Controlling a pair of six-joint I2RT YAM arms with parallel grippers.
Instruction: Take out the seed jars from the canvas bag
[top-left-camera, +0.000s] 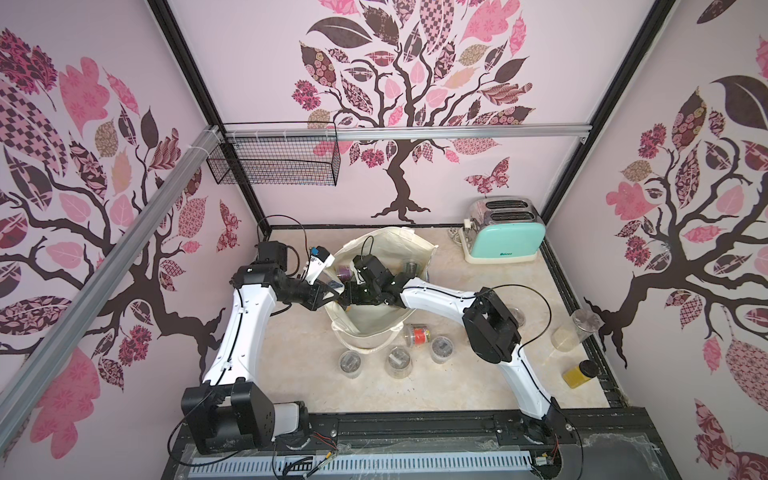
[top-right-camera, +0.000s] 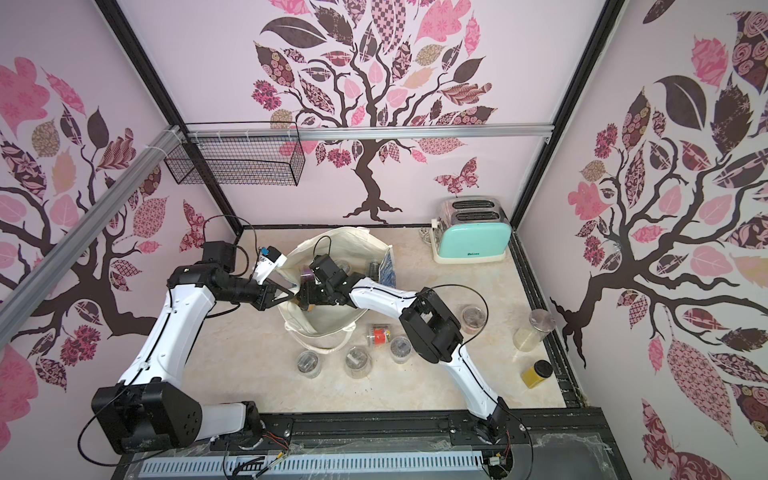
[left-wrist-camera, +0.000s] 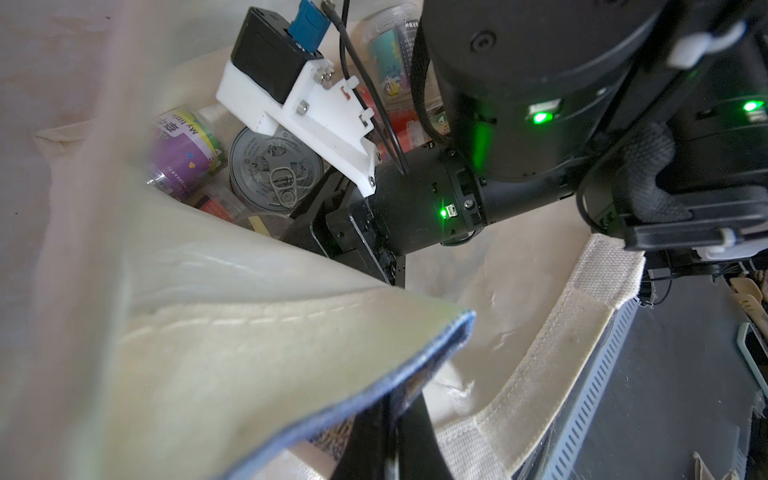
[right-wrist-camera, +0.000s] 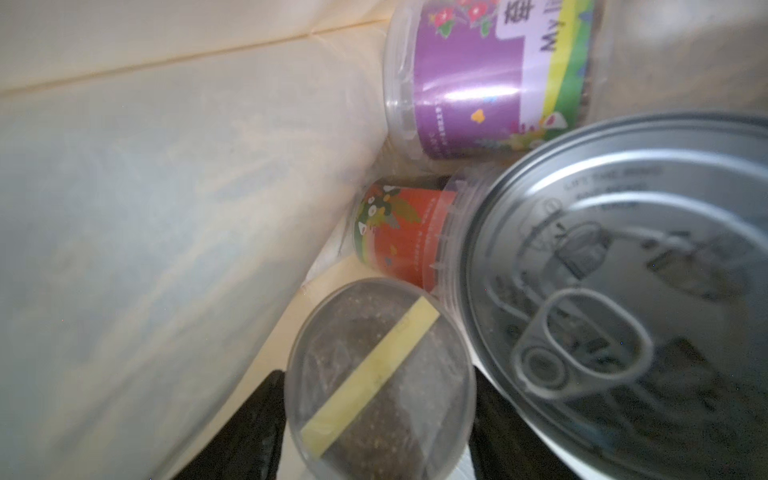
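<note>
The cream canvas bag (top-left-camera: 368, 324) stands at the table's middle. My left gripper is shut at the bag's left edge, with the blue-edged fabric rim (left-wrist-camera: 288, 352) at its fingers. My right gripper is down inside the bag, fingers either side of a clear jar (right-wrist-camera: 360, 344) with yellow tape on its lid; whether it grips is unclear. Beside it lie a purple-label jar (right-wrist-camera: 488, 80), a red-label jar (right-wrist-camera: 404, 224) and a large silver can top (right-wrist-camera: 608, 240).
Several jars stand in front of the bag, including an upright one (top-left-camera: 398, 360) and a lying red-label one (top-left-camera: 417, 336). A mint toaster (top-left-camera: 504, 236) is at back right, a yellow jar (top-left-camera: 580, 373) at right front, and a wire basket (top-left-camera: 272, 160) hangs above.
</note>
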